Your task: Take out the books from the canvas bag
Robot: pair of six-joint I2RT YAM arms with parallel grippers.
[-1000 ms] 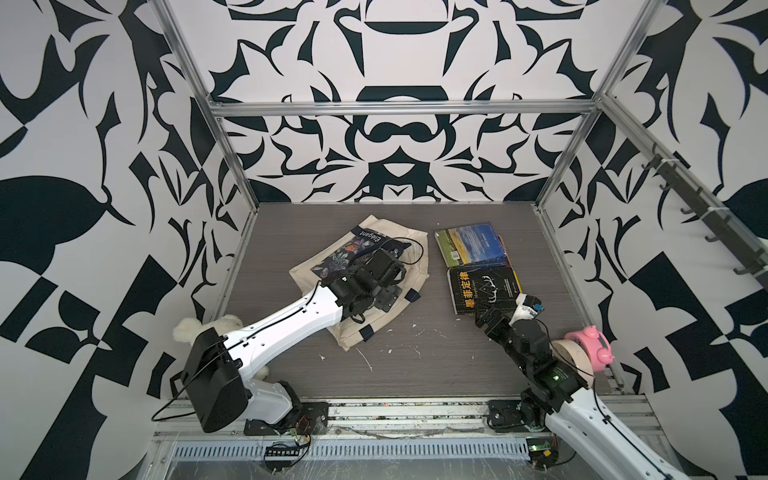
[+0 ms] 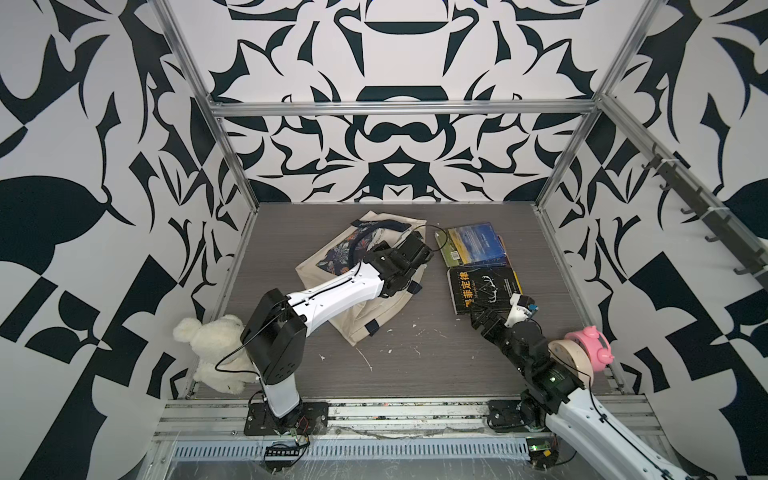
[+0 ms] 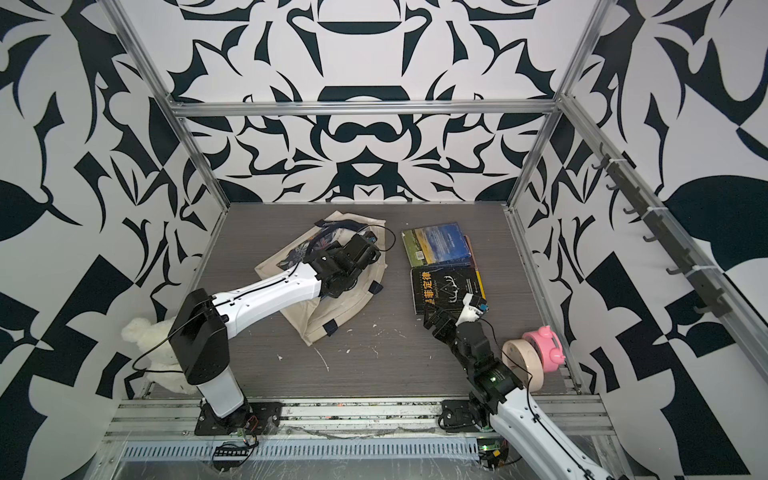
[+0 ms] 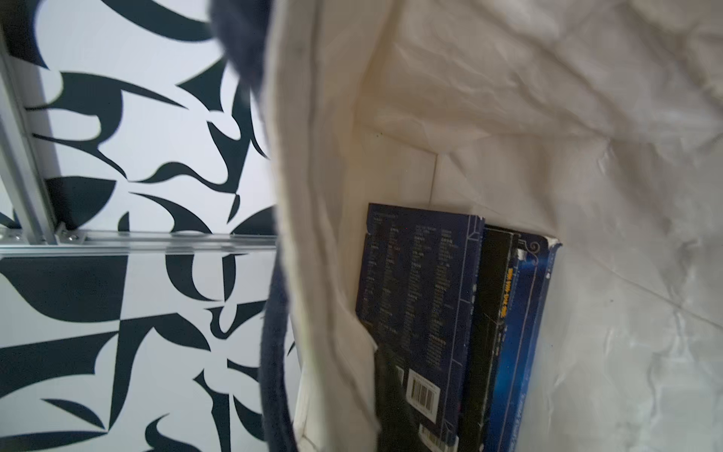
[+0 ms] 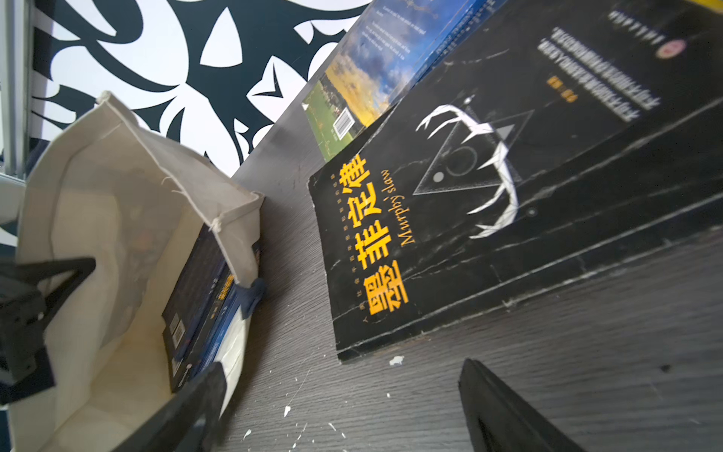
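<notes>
The cream canvas bag [image 2: 344,320] lies left of centre; my left gripper is shut in its mouth, apparently lifting the upper side, with nothing clearly seen between the fingers. Inside, several dark blue and black books [image 4: 414,293] lie against the far inner end, seen in the left wrist view. Outside, right of the bag, lie a black book [image 5: 519,196] with yellow lettering and a blue-green book [image 2: 472,240]. My right gripper stands open near the black book's front edge, empty.
A white plush bear [image 2: 212,352] sits at the front left. A pink object [image 2: 596,344] and a beige roll [image 2: 572,356] stand at the front right. Table [image 2: 416,360] is clear in the front middle.
My left arm has moved up and toward the back right over the bag, and the bag's upper side has shifted. The right arm has barely moved.
</notes>
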